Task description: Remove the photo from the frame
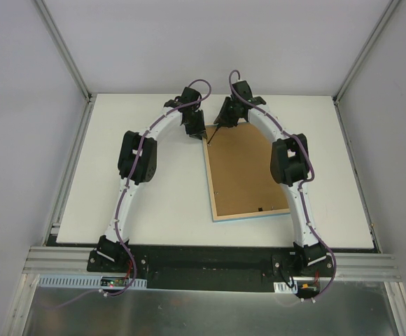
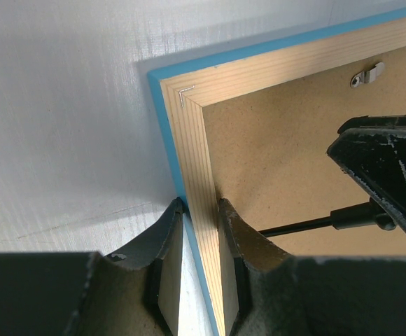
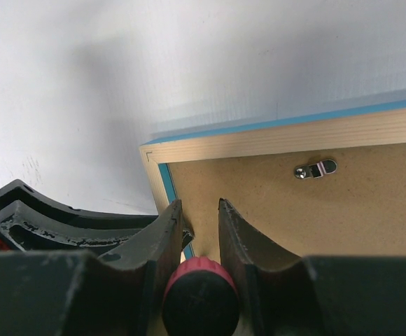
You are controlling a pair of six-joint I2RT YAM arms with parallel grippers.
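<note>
The picture frame lies face down, with pale wooden edges, blue sides and a brown backing board. My left gripper is shut on the frame's left wooden edge, near its far left corner. In the right wrist view my right gripper is shut on a screwdriver with a black and red handle. Its dark shaft slants over the backing beside the left edge; the left fingers hide the tip in the left wrist view. Small metal clips sit along the backing's border.
Both grippers are close together at the frame's far left corner, and a dark part of the right arm hangs close beside the left fingers. The white table is bare left of the frame.
</note>
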